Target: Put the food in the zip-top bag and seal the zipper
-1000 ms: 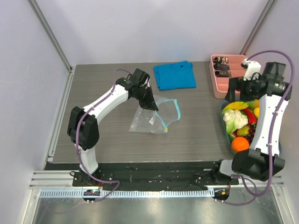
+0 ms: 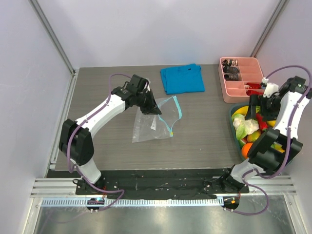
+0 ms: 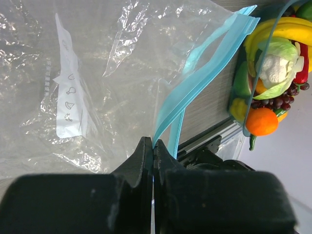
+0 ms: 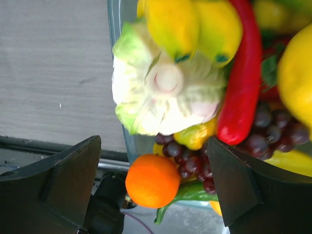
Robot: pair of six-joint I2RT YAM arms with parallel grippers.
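Observation:
The clear zip bag point(image 2: 148, 129) lies on the table with its light blue zipper; in the left wrist view my left gripper is shut on the bag's zipper edge point(image 3: 178, 100). At the right, my right gripper point(image 2: 254, 106) hangs open over a bin point(image 2: 233, 132) of food. In the right wrist view the cauliflower point(image 4: 141, 97) fills the middle, among yellow fruit point(image 4: 170, 24), a red pepper point(image 4: 238, 97), grapes point(image 4: 258, 141) and an orange point(image 4: 151, 180), all below my open fingers.
A folded blue cloth point(image 2: 182, 78) lies at the back middle, left of a pink compartment box point(image 2: 246, 80) holding small items. The table's middle right is clear between bag and bin.
The left gripper and bag have shifted slightly left from a second ago. The right arm has swung about over the bin and now sits lower, toward the cauliflower.

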